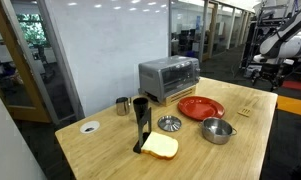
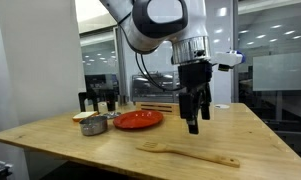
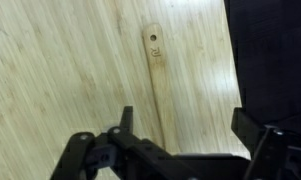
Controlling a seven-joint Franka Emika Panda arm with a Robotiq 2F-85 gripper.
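A light wooden utensil with a long flat handle [image 2: 185, 152] lies flat on the table near its front edge. In the wrist view the handle's holed end [image 3: 154, 38] points up and away, while its lower part runs down behind the gripper. My gripper stands open, its dark fingers [image 3: 122, 130] apart on either side of the handle's line. From the side, the gripper [image 2: 198, 118] hangs above the utensil, clear of it, with nothing held. Exterior view 1 shows the arm [image 1: 281, 47] at the far right end of the table.
A red plate [image 1: 200, 107], a metal pot [image 1: 217, 131] and a toaster oven [image 1: 170, 76] stand further along. A black tall container [image 1: 142, 119] and a slice of bread are at the near end. The table's dark edge [image 3: 270, 60] borders the right of the wrist view.
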